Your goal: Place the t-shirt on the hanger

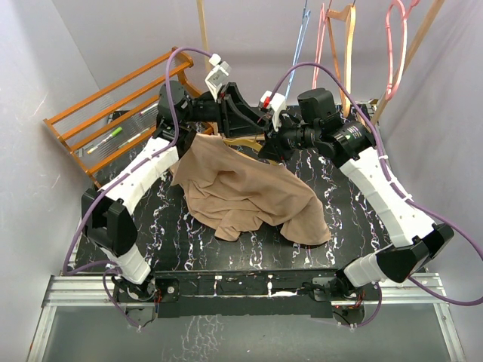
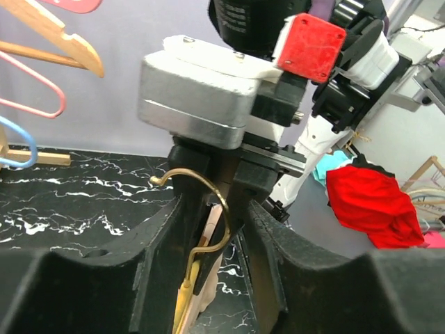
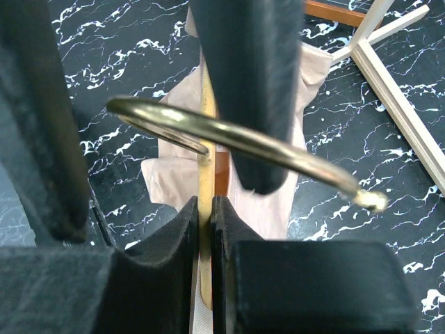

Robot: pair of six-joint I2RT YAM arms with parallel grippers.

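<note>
The tan t-shirt [image 1: 241, 192] hangs draped over the wooden hanger [image 3: 206, 184], whose wire hook [image 2: 208, 184] rises between the two grippers. My right gripper is shut on the hanger's wooden body, with the shirt beneath. My left gripper [image 1: 245, 113] is part open at the hook, close against the right gripper; in the left wrist view its fingers reach either side of the hook's stem. Whether it touches the hook is unclear.
Other hangers [image 1: 347, 53] hang at the back right. An orange wooden rack [image 1: 98, 98] stands at the left. A red cloth [image 2: 365, 205] lies beyond the workspace in the left wrist view.
</note>
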